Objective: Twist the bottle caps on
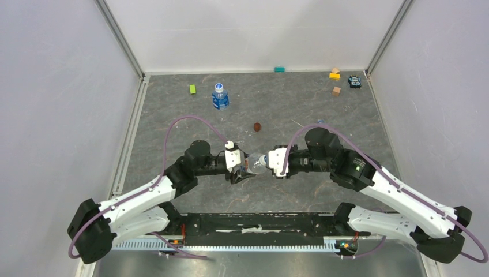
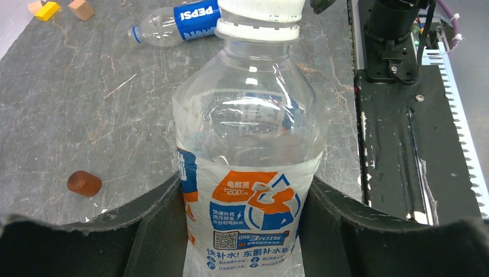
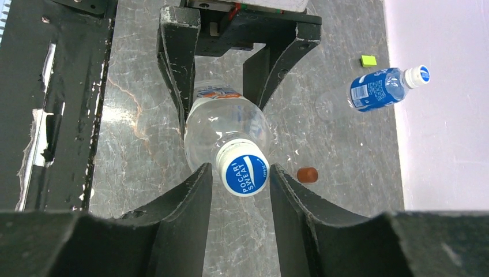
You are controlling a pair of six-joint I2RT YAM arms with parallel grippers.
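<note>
A clear bottle (image 2: 248, 127) with an orange and blue label is held sideways by my left gripper (image 1: 242, 164), which is shut on its body. The bottle's white cap with a blue top (image 3: 245, 173) sits at the neck. My right gripper has its fingertips on either side of that cap, touching or very close; whether they grip it I cannot tell. A capped bottle (image 1: 220, 98) with a blue label stands at the back left. A Pepsi bottle (image 2: 196, 20) lies on its side, mostly hidden by the right arm in the top view.
Small blocks, green (image 1: 192, 89), brown (image 1: 257, 126), yellow (image 1: 334, 75) and teal (image 1: 279, 69), and a small dark toy car (image 1: 354, 82) lie around the back of the grey floor. Walls bound the back and sides.
</note>
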